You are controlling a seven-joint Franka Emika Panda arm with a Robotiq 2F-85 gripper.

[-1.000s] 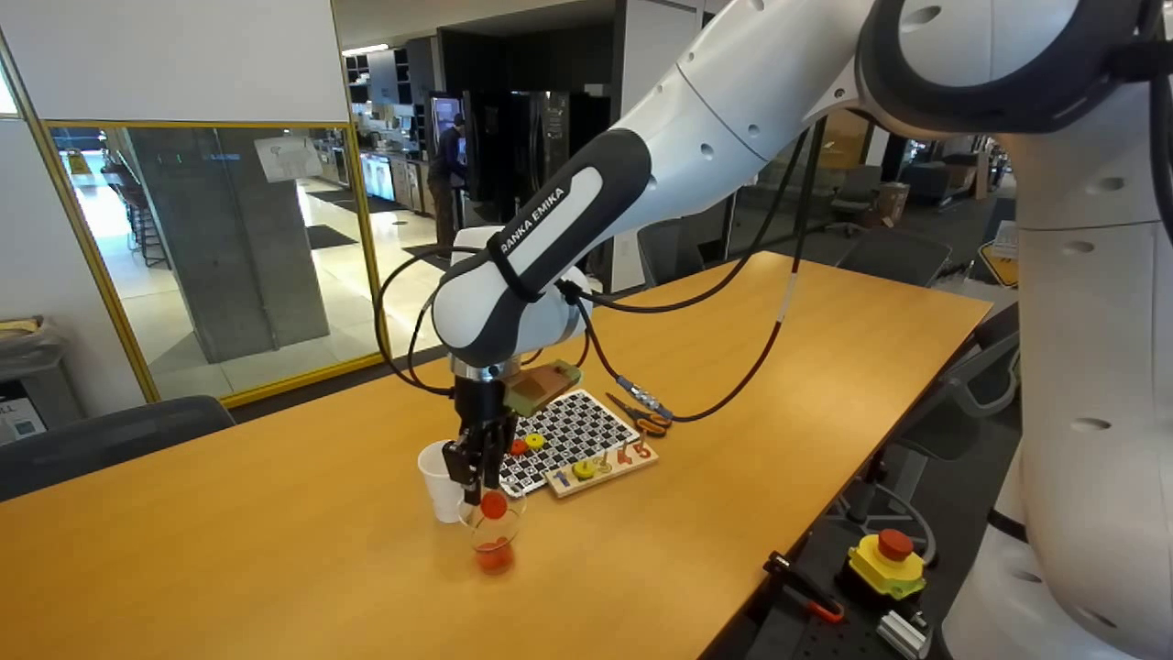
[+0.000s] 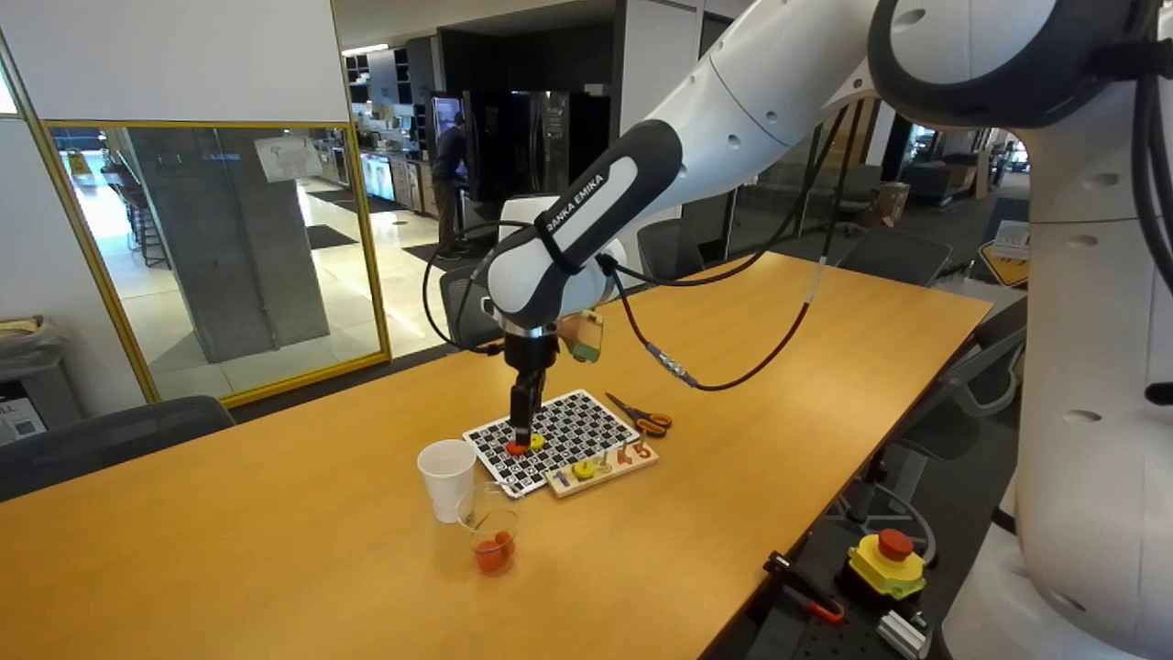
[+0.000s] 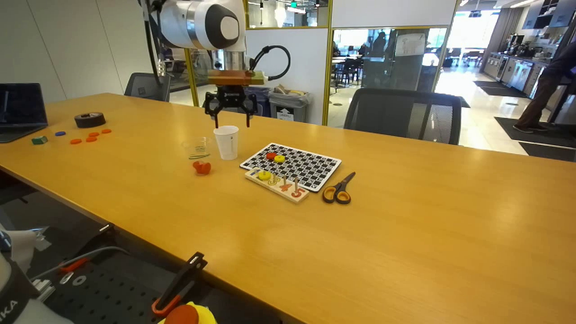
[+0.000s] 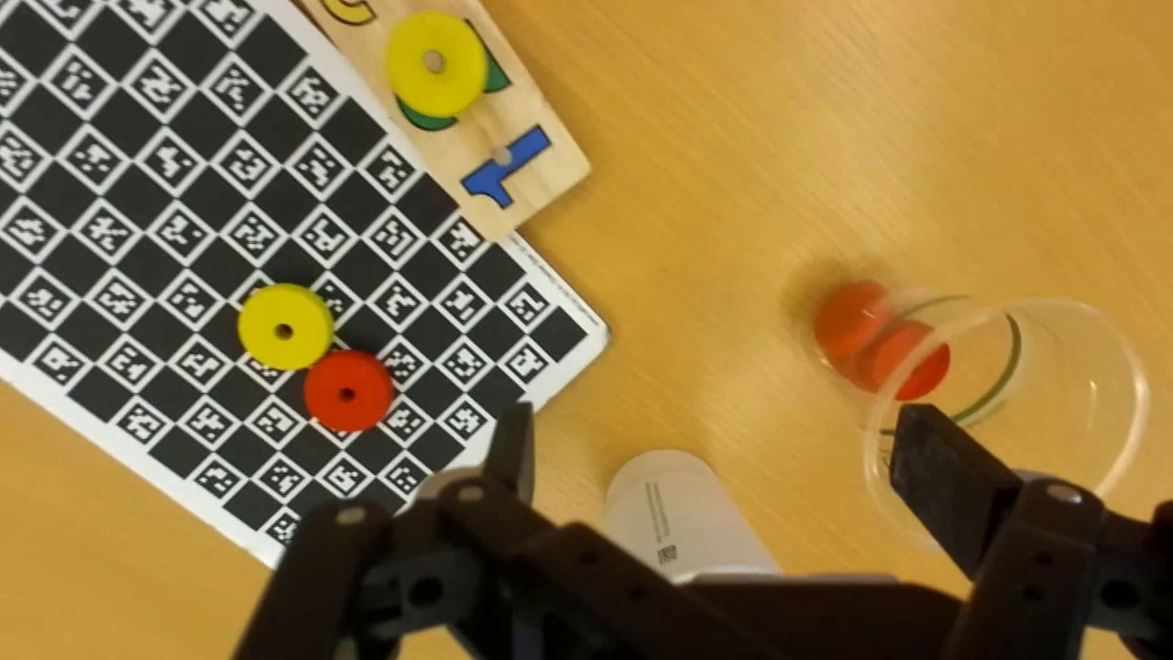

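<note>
My gripper (image 3: 232,125) is open and empty, raised above the table near the white cup (image 3: 227,143). In the wrist view its fingers (image 4: 946,484) stand wide apart. The clear cup (image 4: 1133,407) has red pieces (image 4: 852,319) showing through its lower part; how many cannot be told surely. On the checkered board (image 4: 440,385) a red disc (image 4: 348,391) touches a yellow disc (image 4: 286,326). Another yellow disc (image 4: 436,64) sits on the numbered wooden peg board (image 4: 550,181), over the peg at the 2.
Black-and-orange scissors (image 3: 338,190) lie beside the checkered board. Farther off are black tape (image 3: 90,119), several orange discs (image 3: 91,138), a blue disc (image 3: 60,133), a green block (image 3: 39,140) and a laptop (image 3: 21,110). The table's right side is clear.
My gripper has risen and moved away from the clear cup, toward the checkered board's side. The red piece seen at the cup's mouth is no longer there; red shows low in the cup.
</note>
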